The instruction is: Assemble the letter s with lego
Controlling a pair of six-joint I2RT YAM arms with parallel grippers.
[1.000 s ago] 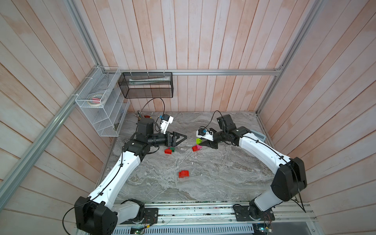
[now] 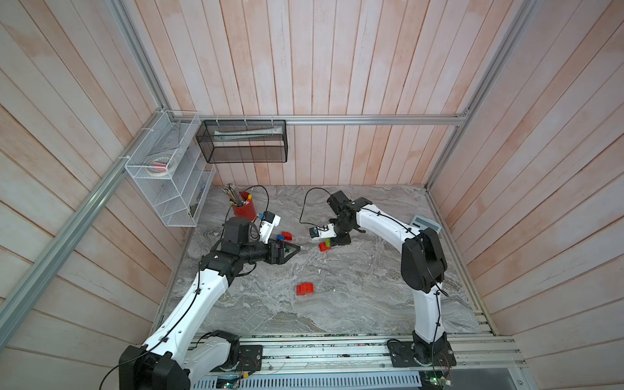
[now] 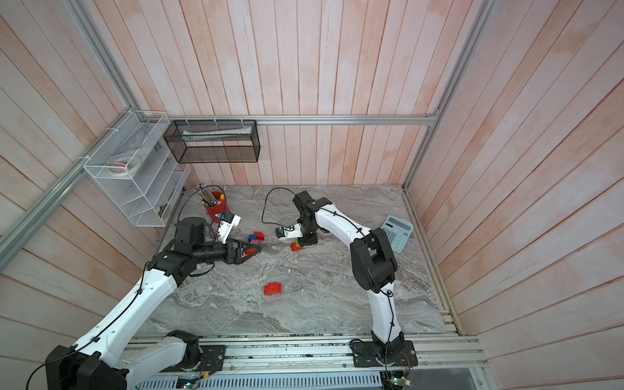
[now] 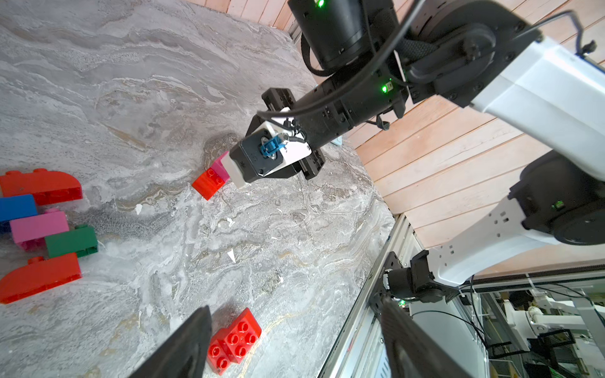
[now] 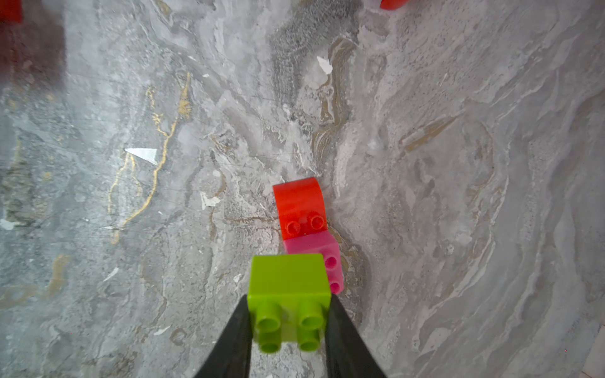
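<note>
Pinched between the fingers of my right gripper is a lime green brick, above the table. Just past it in the right wrist view lie a red curved brick and a pink brick, touching end to end; the green brick hides part of the pink one. My left gripper hangs open and empty over the table. To its left lies a cluster: red curved bricks at both ends, with blue, pink and green bricks between. Red bricks lie near the front.
A red cup of tools stands at the back left, behind my left arm. A calculator lies at the right. The table is bare at front right. Wire baskets hang on the wall.
My right gripper has come lower and a little left with the green brick, over the red and pink pair. The left gripper has moved slightly left and toward the front, still open.
</note>
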